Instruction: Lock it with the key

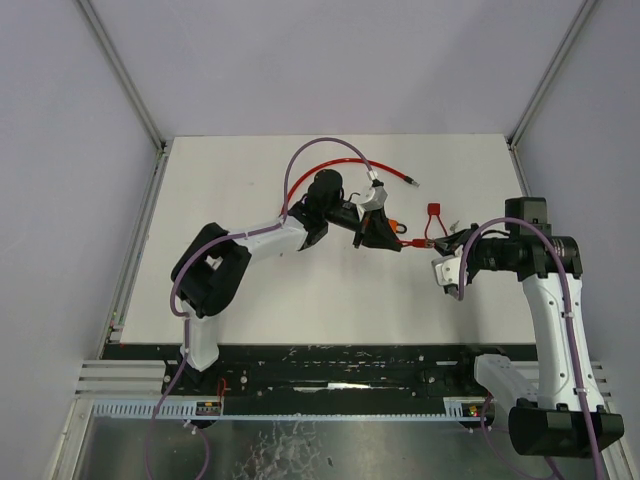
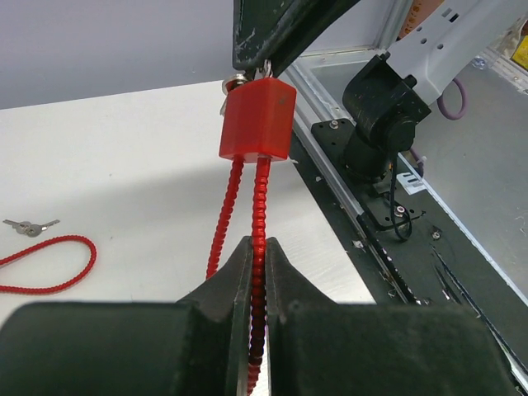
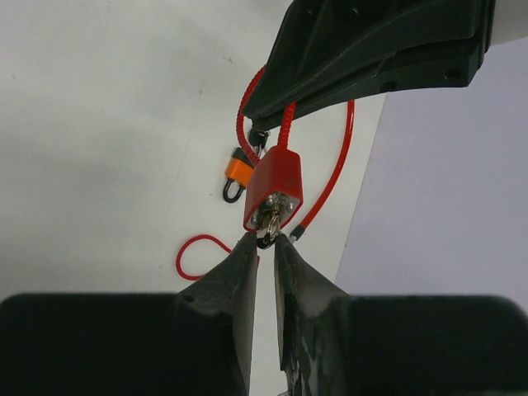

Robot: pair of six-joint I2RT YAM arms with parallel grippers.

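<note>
A red cable lock (image 2: 256, 120) hangs in the air between both grippers, its steel end facing right (image 3: 272, 177). My left gripper (image 1: 395, 243) is shut on the lock's red cord, seen running between its fingers in the left wrist view (image 2: 257, 210). My right gripper (image 1: 440, 243) is shut at the lock's steel end, where a small metal piece (image 2: 238, 81) shows; whether anything is between its fingertips is hard to tell.
A small key pair (image 2: 31, 227) lies on the white table (image 1: 200, 170) beside a second red cord (image 2: 70, 287). An orange padlock (image 3: 238, 172) and a long red cable (image 1: 345, 160) lie behind my left arm.
</note>
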